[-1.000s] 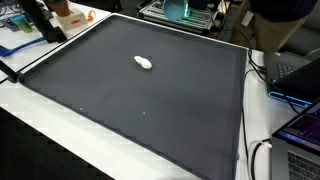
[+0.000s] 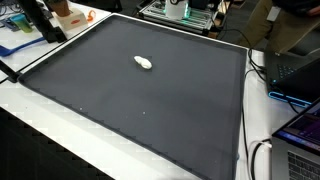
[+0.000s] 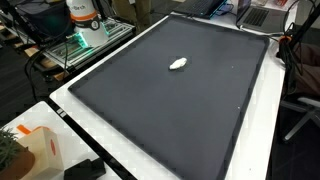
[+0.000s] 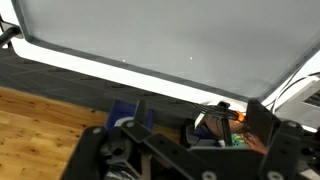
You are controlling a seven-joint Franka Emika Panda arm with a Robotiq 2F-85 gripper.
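A small white object (image 2: 143, 62) lies alone on the dark grey board (image 2: 150, 110), toward its far side; exterior view 2 shows the same white object (image 3: 178, 63) lying flat. I cannot tell exactly what it is. In the wrist view my gripper is open, its two fingers wide apart with nothing held between them. Below it the view takes in the board's white border (image 4: 150, 77) and the floor beyond, with the white object out of sight. Neither exterior view shows the gripper's fingers.
Laptops (image 2: 300, 125) and cables lie along the right side in exterior view 1. A box and other items (image 2: 68, 15) crowd the upper left. Someone in dark clothing (image 2: 292, 20) is at the upper right. Most of the board is bare.
The pale part at the top edge has shifted slightly. The white object has stayed put.
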